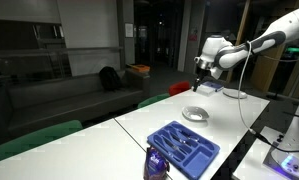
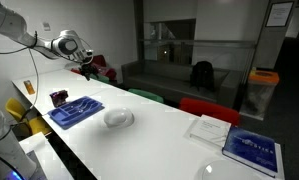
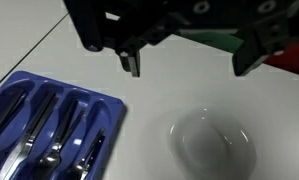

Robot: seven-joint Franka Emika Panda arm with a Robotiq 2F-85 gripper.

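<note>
My gripper is open, its two fingers wide apart with nothing between them. It hangs high above the white table. In the wrist view a round white bowl (image 3: 214, 142) lies below and a little right of the gap. A blue cutlery tray (image 3: 107, 140) fills the lower left of that view, with metal cutlery (image 3: 27, 140) in its slots. In exterior view 1, the bowl (image 1: 195, 114) rests on the table just beyond the tray (image 1: 208, 150), apart from it.
A dark red and purple object (image 1: 156, 165) stands by the tray's left side. Books or boxes (image 2: 251, 148) and a white plate (image 2: 225, 171) lie toward the table's other end. Red and green chairs line the far edge. The table's middle (image 2: 154, 140) is largely clear.
</note>
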